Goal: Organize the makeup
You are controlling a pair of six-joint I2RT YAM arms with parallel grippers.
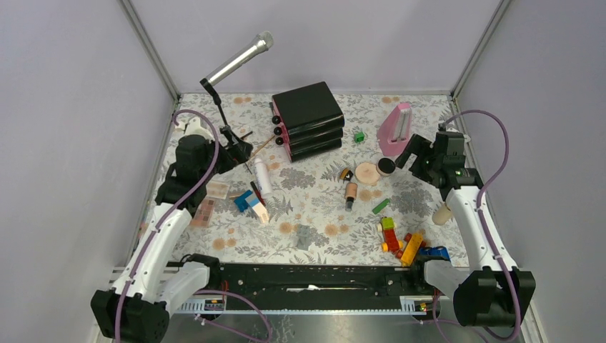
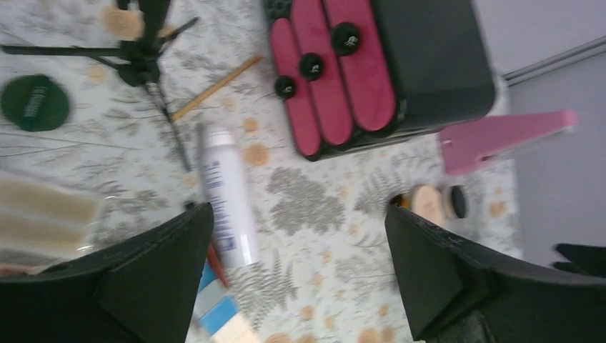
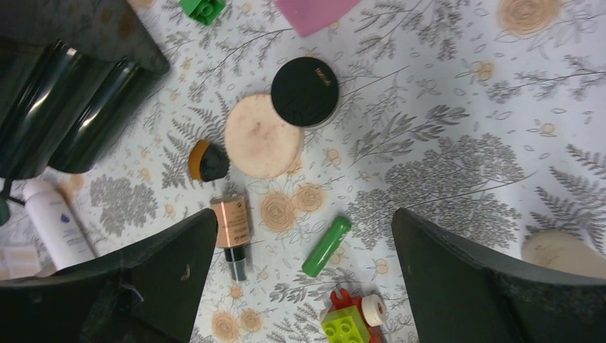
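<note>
A black-and-pink case with three drawers (image 1: pixel 309 121) stands at the back middle, its black knobs facing left. Right of centre lie a black-lidded jar (image 3: pixel 305 91), a round beige puff (image 3: pixel 263 137) touching it, and a foundation bottle (image 3: pixel 231 223). A white bottle (image 2: pixel 229 193) and two palettes (image 1: pixel 216 189) lie on the left, the palettes partly under the arm. My left gripper (image 1: pixel 243 158) hangs open above the left side, nothing between its fingers. Over the right side my right gripper (image 1: pixel 405 156) is open and empty, near the jar and the pink holder (image 1: pixel 395 130).
A microphone on a stand (image 1: pixel 240 60) rises at the back left, close to the left gripper. Toy vehicles (image 1: pixel 400 243) sit at the front right, with a green stick (image 3: pixel 326 246) nearby. A green block (image 1: pixel 359 136) is beside the case. The front middle is clear except for a small grey object.
</note>
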